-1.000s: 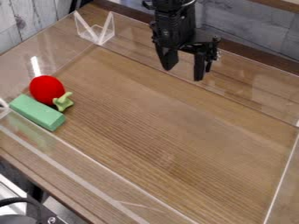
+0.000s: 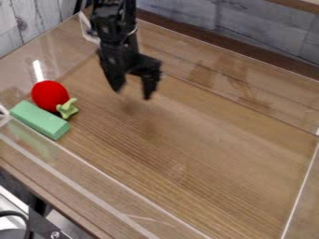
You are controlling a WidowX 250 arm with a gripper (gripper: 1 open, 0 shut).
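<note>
My gripper (image 2: 115,73) is in the upper left of the camera view, over the wooden table (image 2: 212,140). It is slightly blurred, its two fingers open with nothing between them.
A red ball-like object (image 2: 50,94) with a small yellow-green part lies at the left, beside a green block (image 2: 39,120). The middle and right of the table are clear.
My gripper has moved left across the table from the upper middle toward the upper left. The red object and green block have not visibly moved.
</note>
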